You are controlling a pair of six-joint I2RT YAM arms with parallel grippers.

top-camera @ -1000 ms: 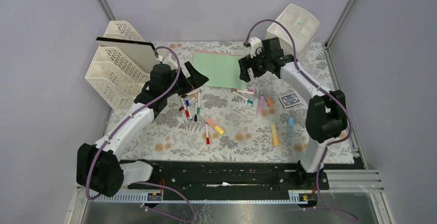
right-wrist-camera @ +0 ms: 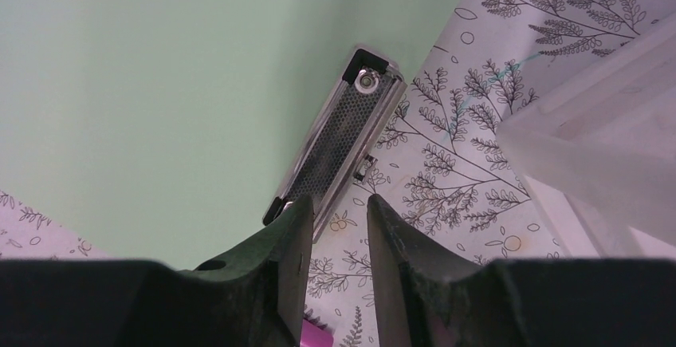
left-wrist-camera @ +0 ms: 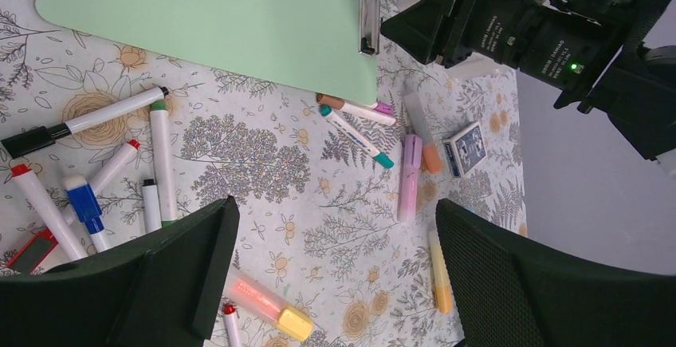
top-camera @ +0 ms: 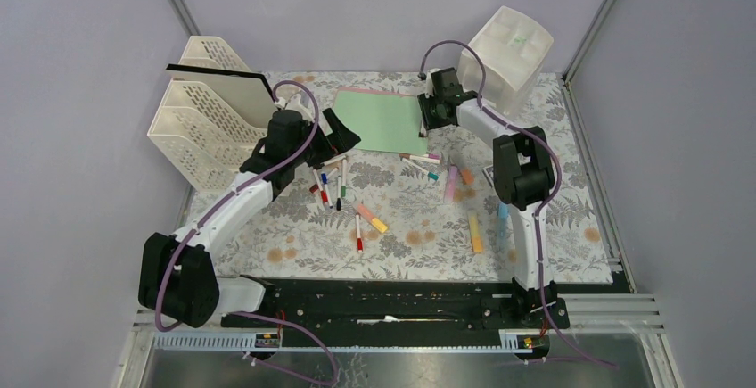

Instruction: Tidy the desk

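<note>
The green clipboard [top-camera: 374, 120] lies at the back of the desk, its metal clip [right-wrist-camera: 339, 139] on its right edge. My right gripper is low at that clip, part open, fingertips at the clip's end and just beside it. My left gripper hangs open over scattered markers [left-wrist-camera: 162, 159] at the left-middle, nothing between its fingers. Highlighters [left-wrist-camera: 410, 171] and a small framed card box [left-wrist-camera: 464, 151] lie at the right.
Cream perforated holders [top-camera: 192, 138] with a dark-edged board stand at the back left. A white plastic organizer [top-camera: 508, 40] stands at the back right, close beside the right gripper.
My right gripper and arm have moved left and turned in toward the clipboard's clip, the fingers narrower than before. The left arm has barely moved.
</note>
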